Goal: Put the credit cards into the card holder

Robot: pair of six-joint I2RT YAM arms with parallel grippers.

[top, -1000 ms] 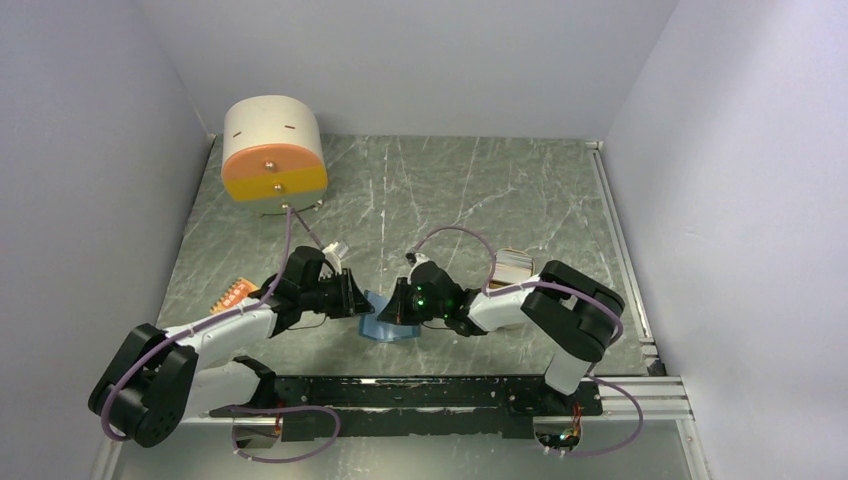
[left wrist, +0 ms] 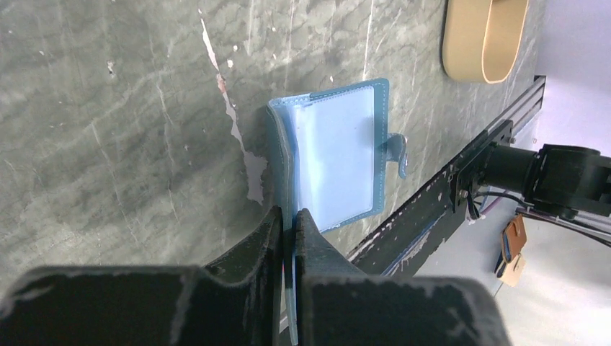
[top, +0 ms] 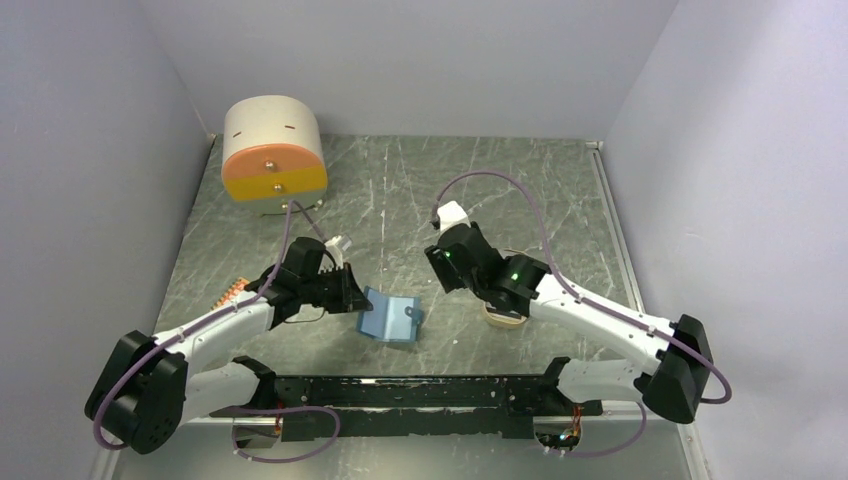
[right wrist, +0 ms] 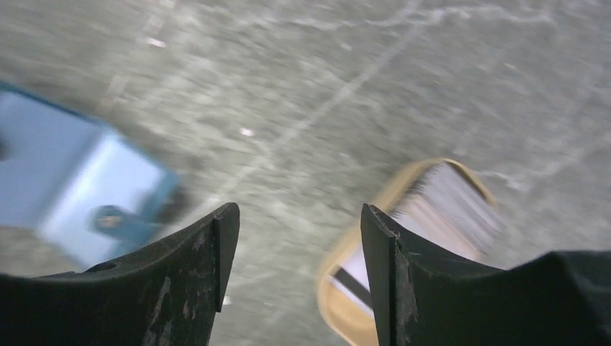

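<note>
The light-blue card holder (top: 402, 318) is held open above the marble table, its strap tab (left wrist: 396, 150) at one side. My left gripper is shut on the holder's upright flap. A white inner panel (left wrist: 339, 155) faces up. Cards (right wrist: 439, 216) rest in a tan box (right wrist: 326, 292), blurred; in the top view the box (top: 505, 319) is mostly hidden under my right arm. My right gripper stands open and empty, its fingers (right wrist: 225, 252) apart. It is raised between holder and box.
A round-topped chest (top: 272, 150) with coloured drawers stands at the back left. Beside the left arm lies an orange patterned item (top: 232, 291). A dark rail (top: 400, 390) runs along the front edge. The table's back middle is clear.
My right gripper has left the holder, moving right and up away from it. Its arm now covers much of the tan box. The left gripper stays at the holder, nearly still.
</note>
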